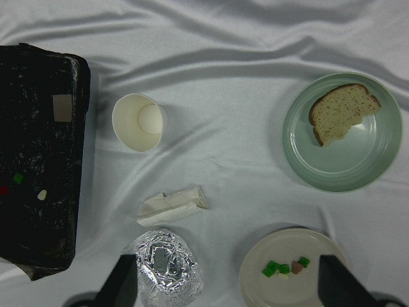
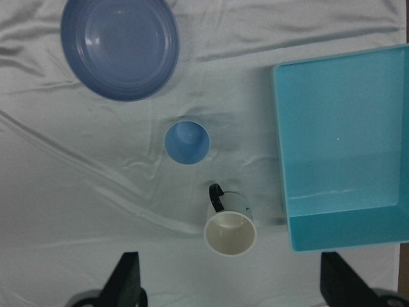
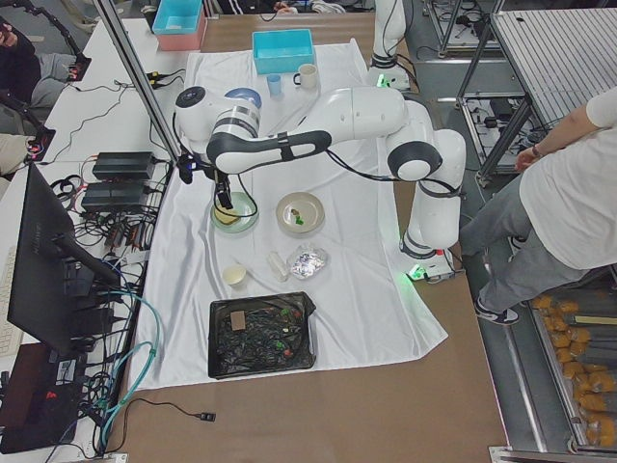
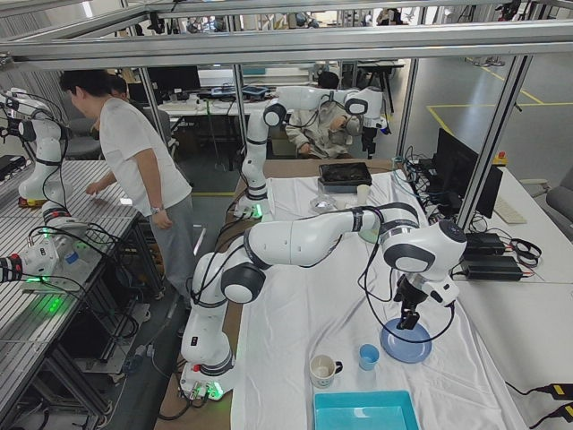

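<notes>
My left gripper (image 3: 217, 188) hangs high near the green plate (image 1: 342, 166), which holds a slice of bread (image 1: 339, 112). Its fingers are open. Also below are a beige plate (image 1: 275, 294) with small green and pink pieces, a paper cup (image 1: 137, 121), a white wrapped item (image 1: 172, 204) and crumpled foil (image 1: 163, 268). My right gripper (image 4: 407, 313) is open above the other end of the cloth, by a blue plate (image 2: 120, 45), a blue cup (image 2: 187, 144) and a mug (image 2: 230, 233).
A black tray (image 3: 260, 362) with small pieces and a turquoise bin (image 2: 339, 128) occupy opposite ends. Monitors and cables line one side. A person in white (image 3: 564, 193) stands beside the arms' bases.
</notes>
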